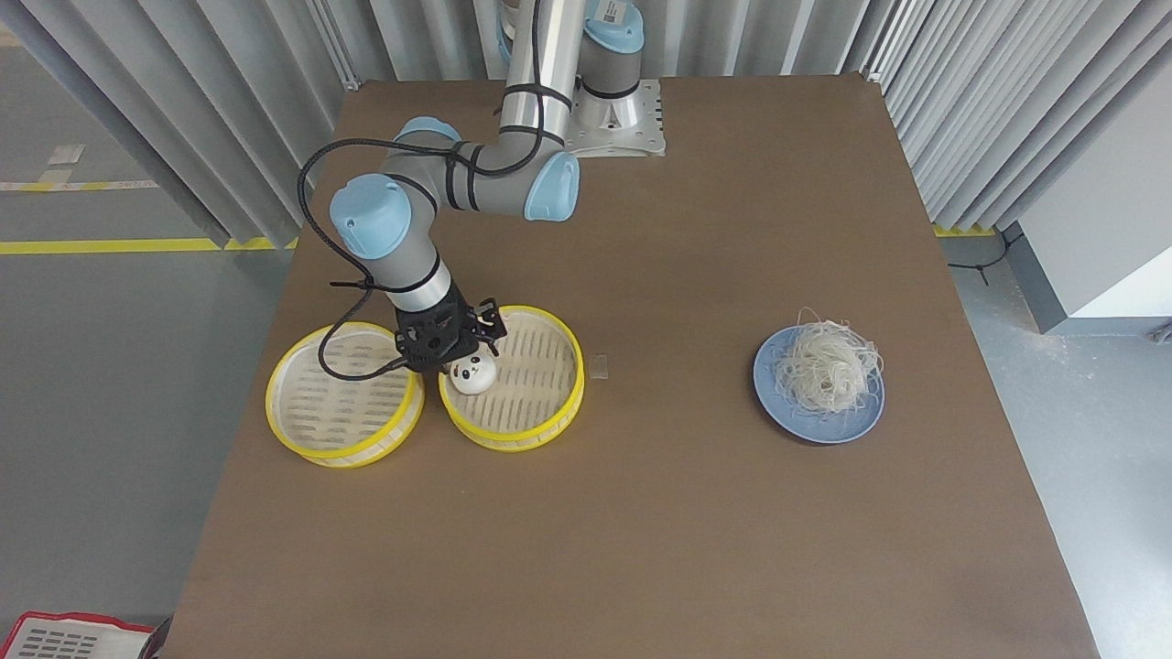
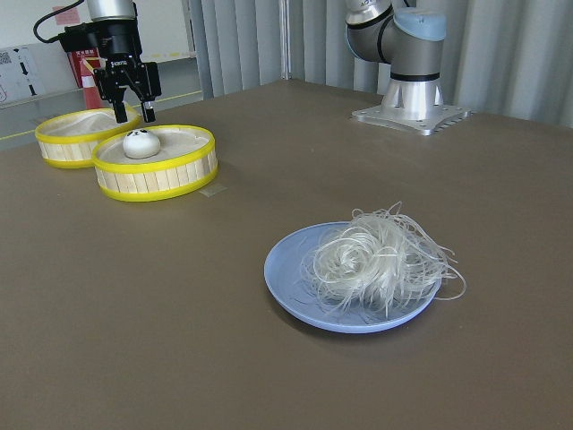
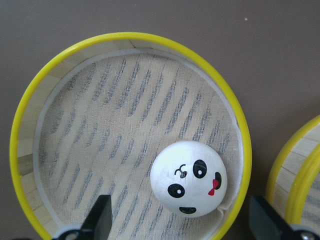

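Observation:
A white panda-faced ball [image 1: 473, 375] [image 2: 141, 143] [image 3: 187, 178] sits inside a yellow-rimmed steamer [image 1: 567, 406] [image 2: 154, 185] [image 3: 126, 36], near its edge. My gripper [image 2: 134, 113] hangs just above that steamer, over the ball in the left view, its two fingers apart with nothing between them. In the wrist view the fingertips show at the bottom corners, wide apart, with the ball a little forward between them. A second empty steamer [image 1: 343, 454] [image 2: 64, 155] stands beside the first.
A blue plate [image 1: 775, 384] [image 2: 293, 286] heaped with white stringy noodles [image 1: 826, 364] [image 2: 376, 260] lies to the right. The brown table [image 1: 681, 527] is clear around it. The arm's base stands at the back.

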